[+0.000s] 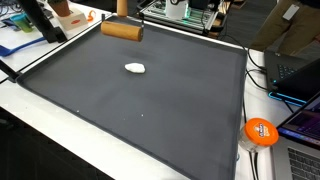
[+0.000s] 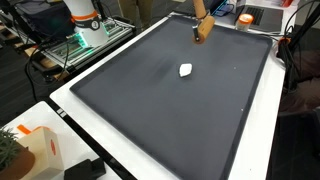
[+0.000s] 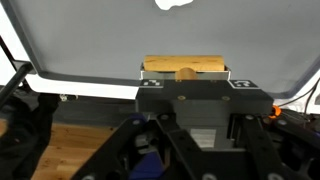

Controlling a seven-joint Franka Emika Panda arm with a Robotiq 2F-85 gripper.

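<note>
A wooden mallet with a cylinder-shaped head (image 1: 122, 31) hangs head down near the far left edge of the dark grey board (image 1: 170, 110). Exterior view 2 has the same mallet (image 2: 205, 29) close to the board's far edge, its handle rising out of the frame. In the wrist view my gripper is shut on the mallet's handle (image 3: 186, 74), and the head lies beyond the fingertips. The exterior views leave my gripper out of frame. A small white piece (image 2: 185, 70) lies on the board, apart from the mallet.
An orange-lidded container (image 1: 260, 132) stands by the board's right side, near a laptop (image 1: 300, 125). In exterior view 2 a plant pot (image 2: 14, 158) occupies the near left corner. Most of the board's surface is bare.
</note>
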